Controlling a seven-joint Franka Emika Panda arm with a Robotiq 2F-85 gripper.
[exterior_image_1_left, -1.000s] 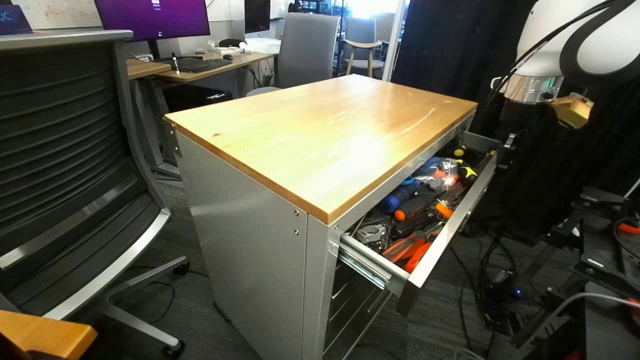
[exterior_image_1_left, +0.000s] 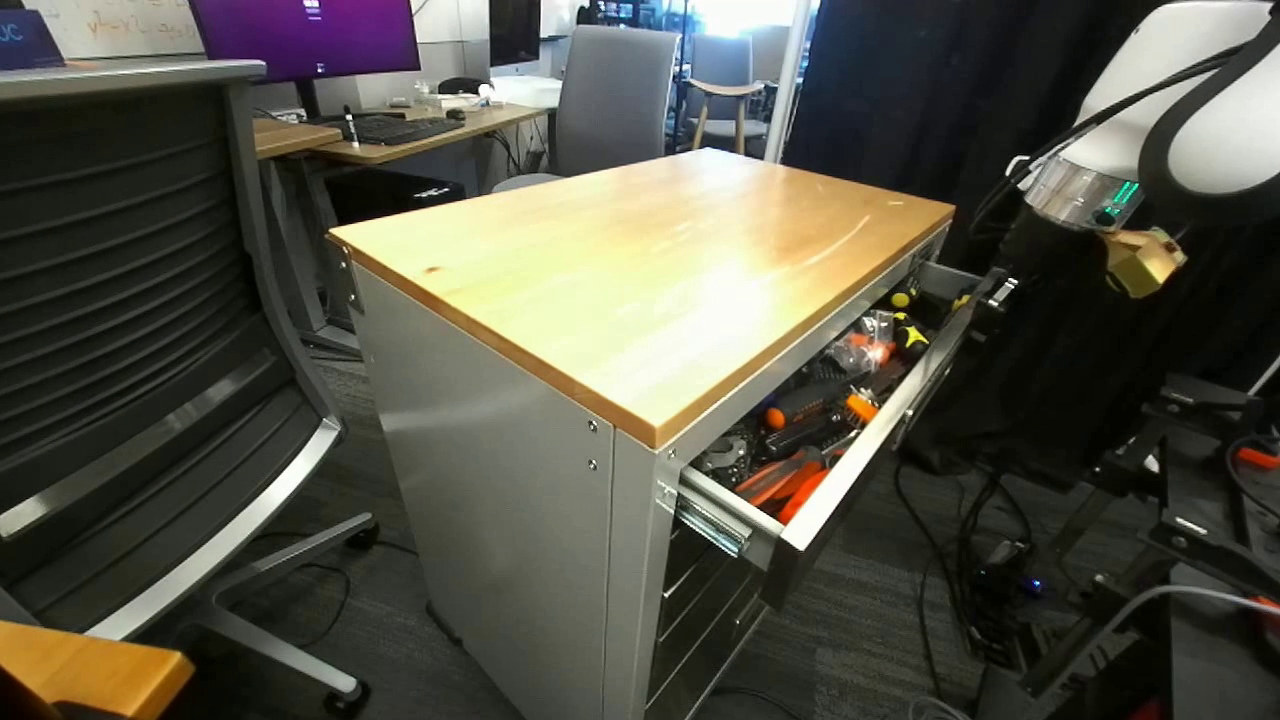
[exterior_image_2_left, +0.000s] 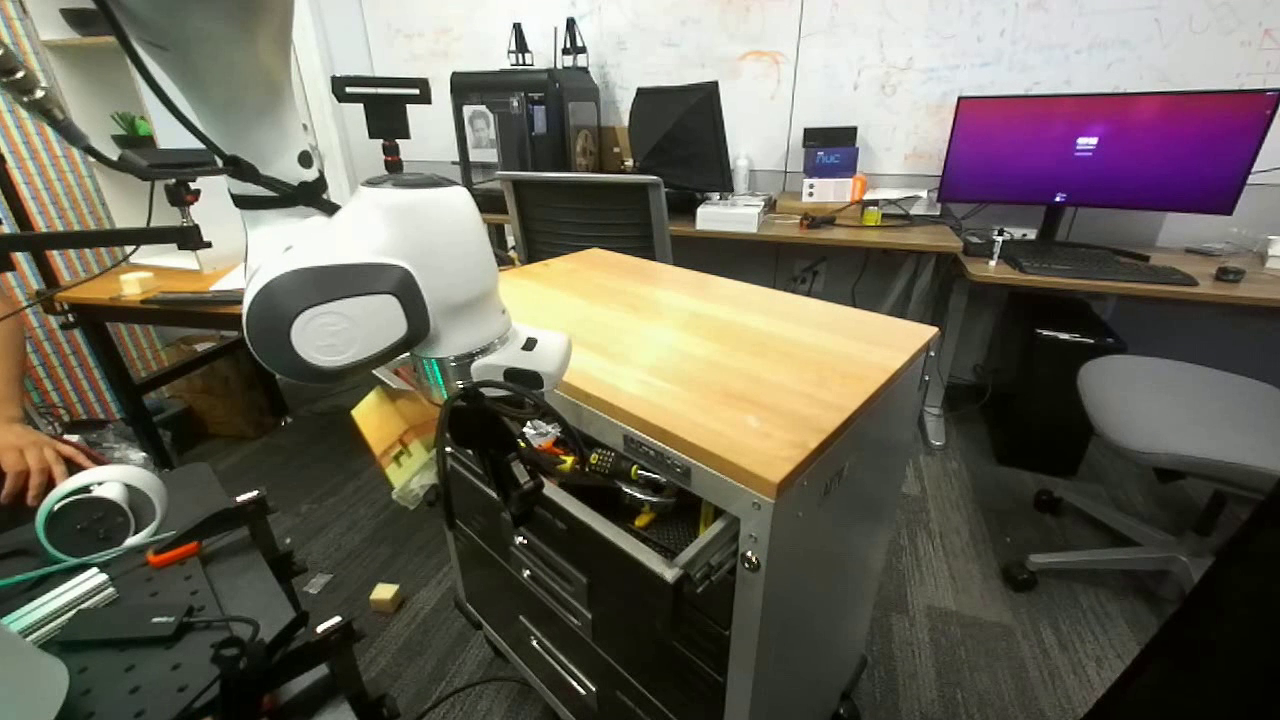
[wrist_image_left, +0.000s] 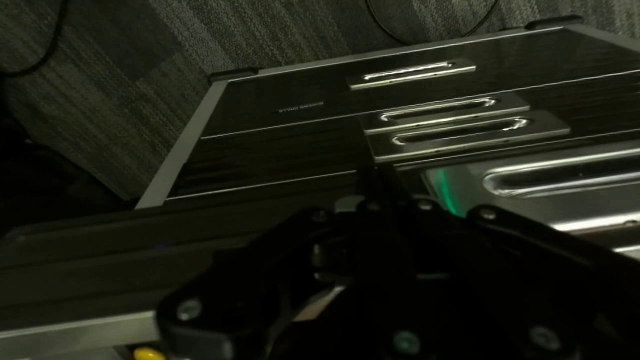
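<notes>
The top drawer (exterior_image_1_left: 882, 438) of a grey cabinet with a wooden top (exterior_image_1_left: 672, 276) stands partly pulled out. Inside lie several tools, among them orange-handled pliers (exterior_image_1_left: 786, 480) and a clear plastic bag (exterior_image_1_left: 861, 348). My gripper (exterior_image_2_left: 518, 492) is at the drawer's outer front face, near one end of it. In the wrist view the dark fingers (wrist_image_left: 373, 186) are together, with nothing showing between them, close to a metal drawer handle (wrist_image_left: 564, 180). Whether they touch the drawer front is hard to make out in the dark.
Lower drawers (exterior_image_2_left: 558, 654) are closed. The cabinet top is bare. A black mesh chair (exterior_image_1_left: 132, 324) stands beside the cabinet. A dark equipment bench (exterior_image_2_left: 156, 600) is in front of the drawers, and a small wooden block (exterior_image_2_left: 385, 596) lies on the floor.
The drawer has slid inward, so less of its contents shows. My gripper has moved toward the cabinet along with the drawer front, and the arm's wrist has tilted slightly.
</notes>
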